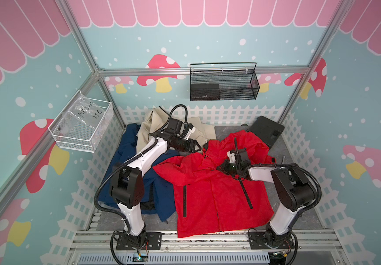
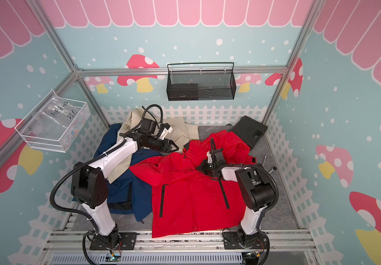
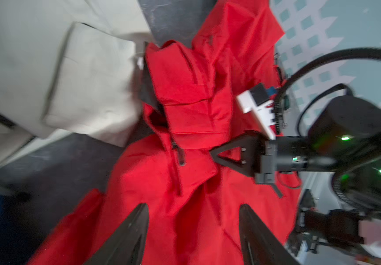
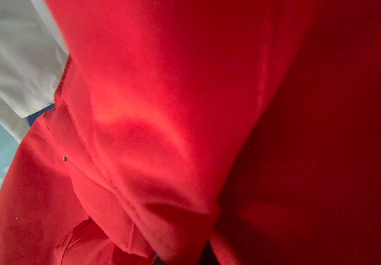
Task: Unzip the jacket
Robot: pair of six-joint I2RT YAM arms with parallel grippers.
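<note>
The red jacket (image 1: 199, 198) lies spread with its hem toward the front and its upper part bunched. Its front seam (image 1: 215, 198) runs down the middle. A short dark zip tab (image 3: 180, 156) shows on the bunched cloth near the collar in the left wrist view. Above the jacket's upper left side, my left gripper stands part open with nothing held. My right gripper (image 1: 221, 168) is shut low at the upper middle of the jacket, its tips against the cloth. Red fabric fills the right wrist view, so whatever is between those tips is hidden.
A blue garment (image 1: 124, 176) and a beige one (image 1: 199, 128) lie to the left and behind. A black flat case (image 1: 266, 131) sits at the back right. A black wire basket (image 1: 239, 88) hangs on the back wall, a white one (image 1: 73, 143) at left.
</note>
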